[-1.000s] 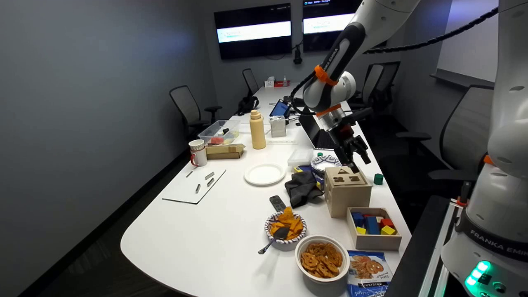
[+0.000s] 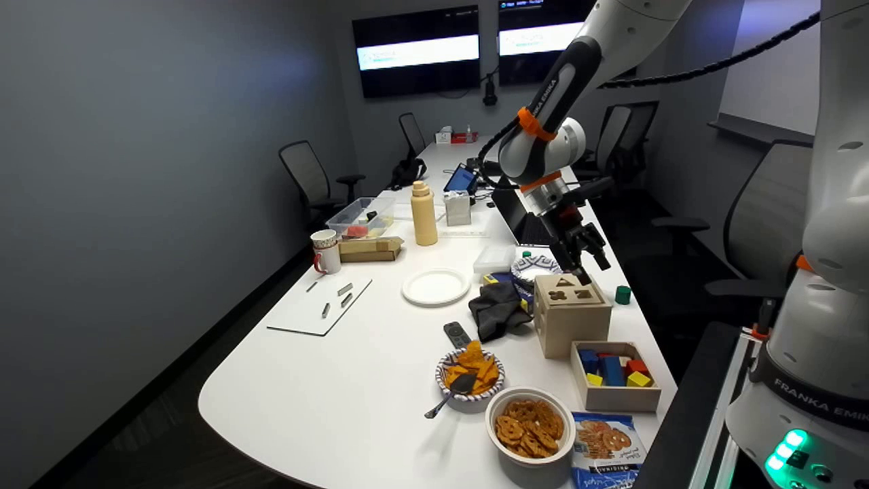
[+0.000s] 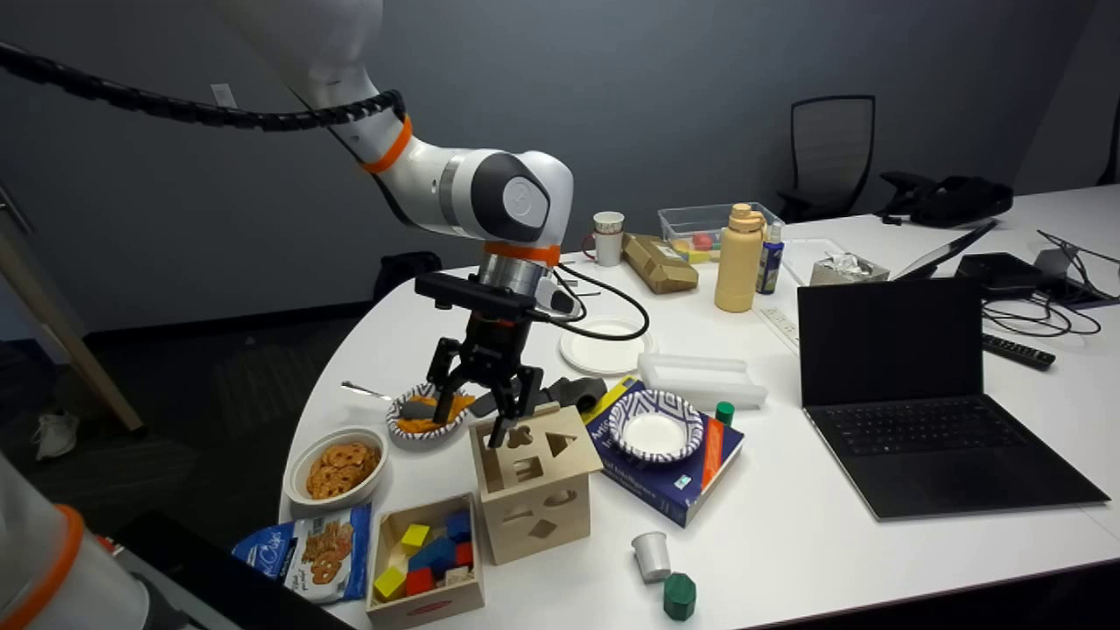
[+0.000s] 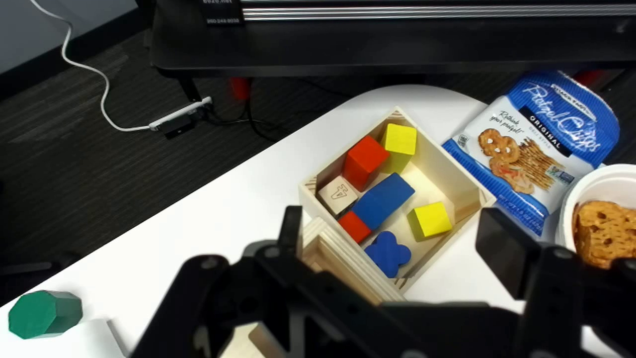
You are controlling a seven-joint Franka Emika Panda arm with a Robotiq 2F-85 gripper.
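My gripper [image 3: 470, 422] hangs open over the wooden shape-sorter box [image 3: 541, 530], with nothing between its fingers. The sorter's lid, seen in exterior view 2, has cut-out holes, and part of it is hidden behind my fingers. Beside the sorter is a shallow wooden tray [image 4: 450, 237] of blocks. In the wrist view the tray holds a blue flower-shaped block [image 4: 388, 254], a blue block [image 4: 382, 202], a red block [image 4: 364, 161], two yellow blocks, a smaller red piece and a plain wooden piece. A green block [image 3: 679, 597] lies apart on the table near a small grey cup [image 3: 652, 556].
A pretzel bag [image 2: 608, 449], a pretzel bowl [image 2: 530, 425] and a chip bowl [image 2: 470, 373] with a spoon stand near the tray. A book [image 3: 688, 483] bearing a patterned bowl and an open laptop [image 3: 945, 441] lie past the sorter. The table's left front is clear.
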